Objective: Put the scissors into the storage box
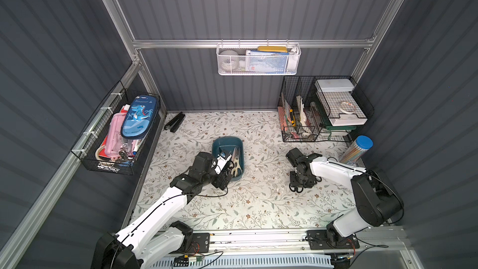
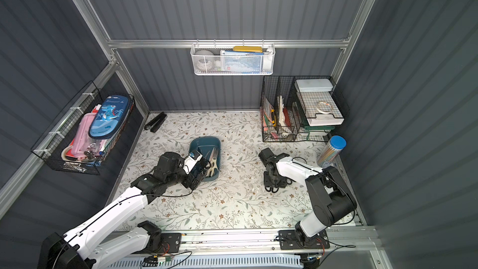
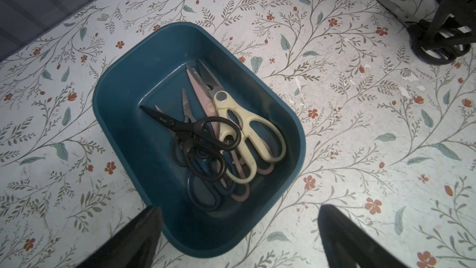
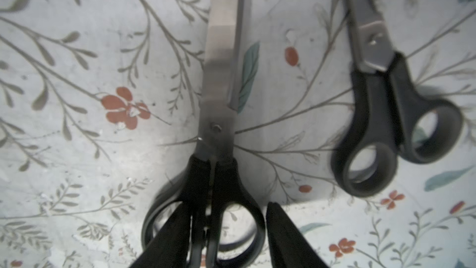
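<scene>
Two black-handled scissors lie on the table at right. In the right wrist view the longer scissors (image 4: 217,119) have my right gripper down at their handles, its fingers part open around the middle of the two loops; whether it grips them is unclear. The other scissors (image 4: 371,84) lie to the right. The teal box (image 3: 124,158) holds several scissors, black, cream, pink and blue. My left gripper stands open above the box's near side, nothing between its fingers.
A wire organiser (image 1: 323,109) stands behind the right gripper, a blue-lidded canister (image 1: 362,144) beside it. A black stapler (image 1: 174,122) lies at the back left. The table between box and right scissors is clear.
</scene>
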